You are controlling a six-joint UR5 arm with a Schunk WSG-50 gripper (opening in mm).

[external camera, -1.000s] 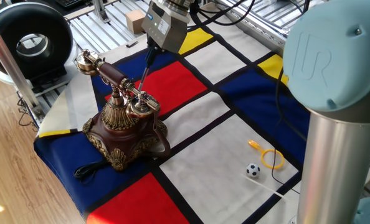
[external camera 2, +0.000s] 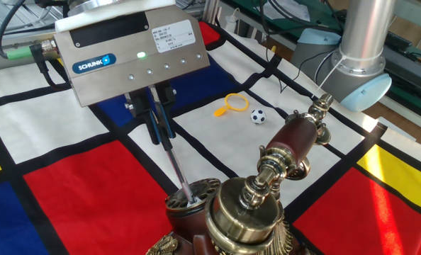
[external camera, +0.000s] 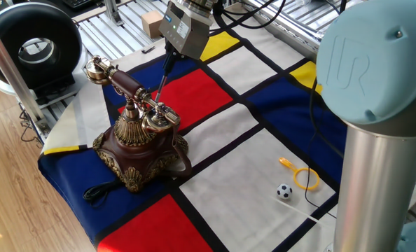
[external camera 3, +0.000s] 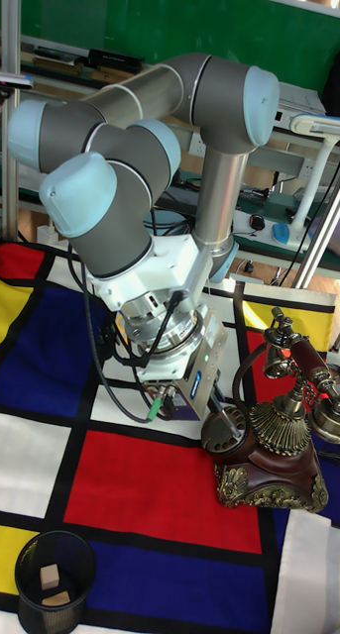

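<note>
An old-style telephone in dark red-brown with brass ornaments stands on the patterned cloth, its handset resting across the cradle. Its round dial faces my gripper, which points downward above it. The dark fingers are closed together on a thin, pale rod. The rod slants down to the dial, and its lower end appears to be at the finger holes; exact contact cannot be told. In the third exterior view the dial shows just below the gripper, beside the telephone's body.
A small football and a yellow ring-shaped toy lie on a white patch of cloth. A black mesh cup holds wooden blocks. A black cord lies beside the telephone. Much of the cloth is clear.
</note>
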